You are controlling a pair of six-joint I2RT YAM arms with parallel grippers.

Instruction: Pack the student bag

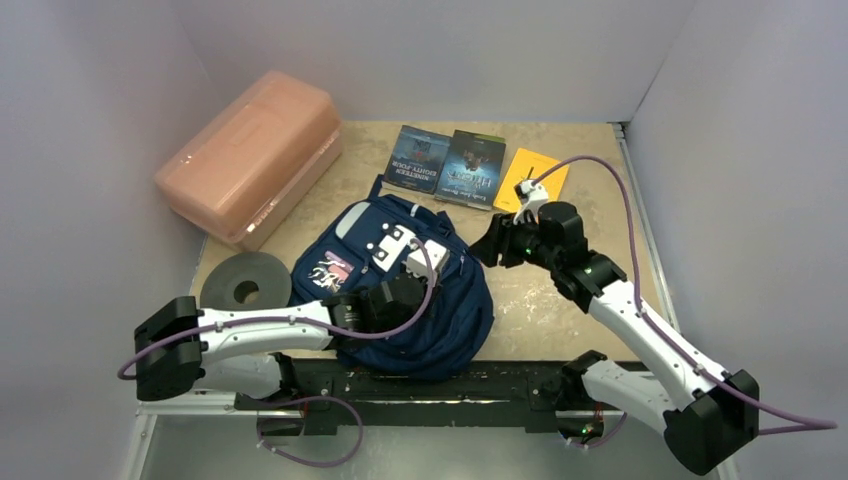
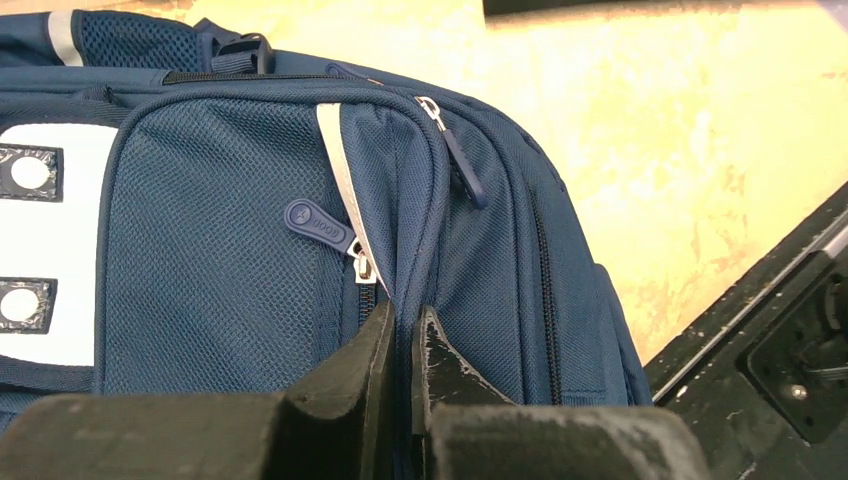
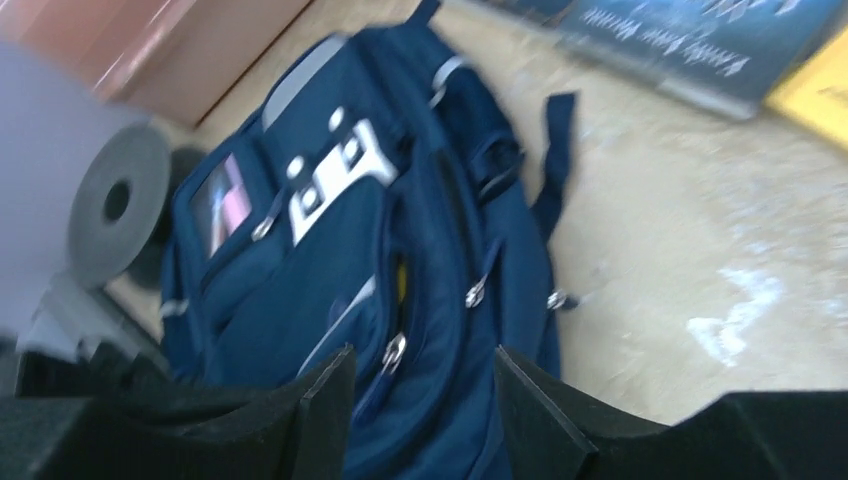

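The navy backpack [image 1: 340,240] [image 2: 220,230] [image 3: 290,270] lies on the table, with white patches and several zip pulls. My left gripper [image 1: 420,280] is shut on a folded edge of the bag's fabric beside a zip. My right gripper [image 1: 486,250] is open at the bag's right side, its fingers apart with nothing held; in the right wrist view it is above the bag.
Two dark books [image 1: 414,158] [image 1: 470,168] and a yellow book [image 1: 540,170] lie at the back. A pink lidded box [image 1: 245,150] is back left, a grey disc [image 1: 225,280] left. The table is clear right of the bag.
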